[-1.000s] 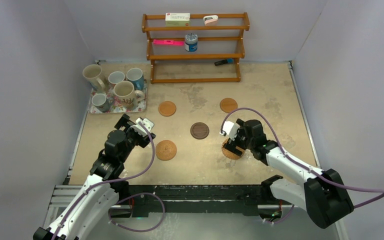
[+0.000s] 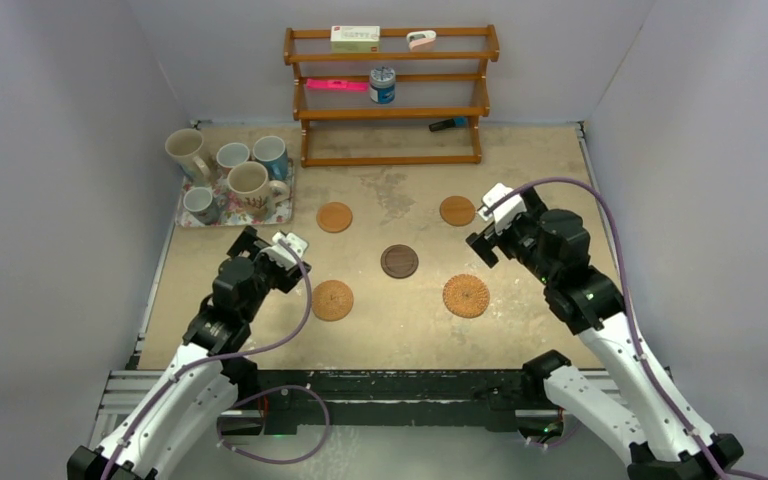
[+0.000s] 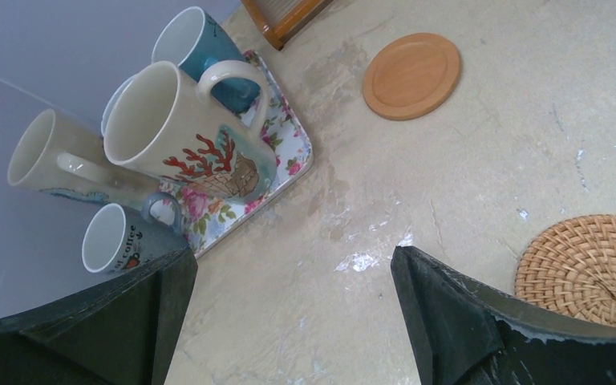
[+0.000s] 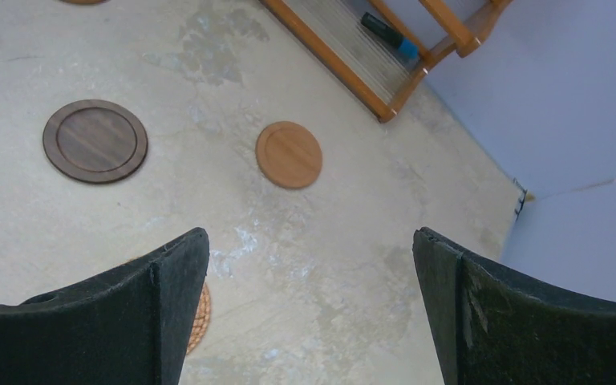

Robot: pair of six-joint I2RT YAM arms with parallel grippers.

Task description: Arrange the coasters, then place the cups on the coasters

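Several cups crowd a floral tray (image 2: 285, 214) at the back left; among them are a cream mug with red coral (image 3: 200, 148), a blue mug (image 2: 271, 152) and a small grey cup (image 3: 120, 238). Coasters lie bare on the table: a dark wooden coaster (image 2: 399, 261) in the middle, light wooden coasters (image 2: 334, 217) behind it, and woven coasters (image 2: 466, 296) in front. My left gripper (image 2: 269, 262) stands open and empty, in front of the tray. Open and empty too, my right gripper (image 2: 484, 232) hangs over the table near the back right light coaster (image 4: 289, 155).
A wooden rack (image 2: 390, 113) stands at the back, holding a box (image 2: 355, 39), a blue-labelled jar (image 2: 382, 86) and other small items. Walls close in the left and right sides. The table around the coasters is clear.
My right arm has swung from the front right woven coaster back and to the right, uncovering that coaster. The left arm, cups and coasters look unmoved.
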